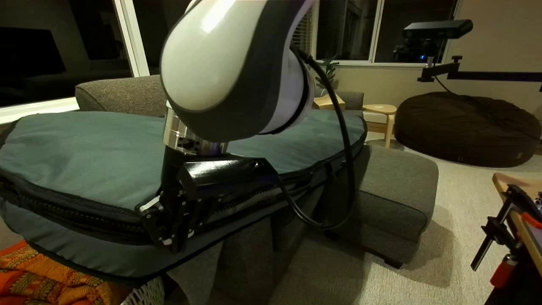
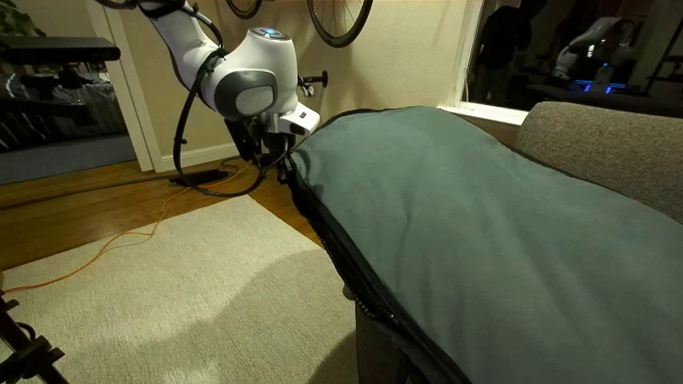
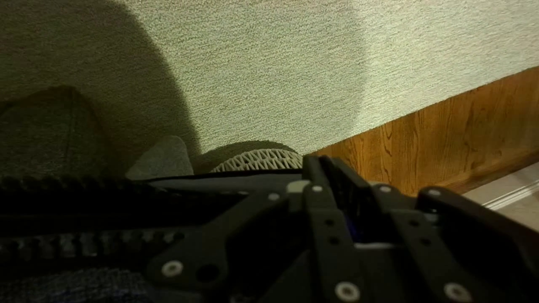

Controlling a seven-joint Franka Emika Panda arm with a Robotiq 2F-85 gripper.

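A large green fabric bag (image 1: 96,152) with a black zipper edge (image 1: 66,208) lies across the sofa. At that edge, my gripper (image 1: 170,244) points down, its fingers close together on the zipper. In exterior view 2 the gripper (image 2: 282,172) is at the bag's far left corner, partly hidden by the arm and cable. The wrist view has the dark fingers (image 3: 323,217) right beside the zipper, where two rows of teeth (image 3: 86,245) run apart on the left. Too dark to make out is the exact piece between the fingertips.
An orange patterned cloth (image 1: 56,279) and a white woven basket (image 3: 260,159) are below the bag. A grey ottoman (image 1: 396,198) stands right of it. My black cable (image 1: 350,167) loops beside the arm. Pale carpet (image 2: 211,281) leaves open floor in front.
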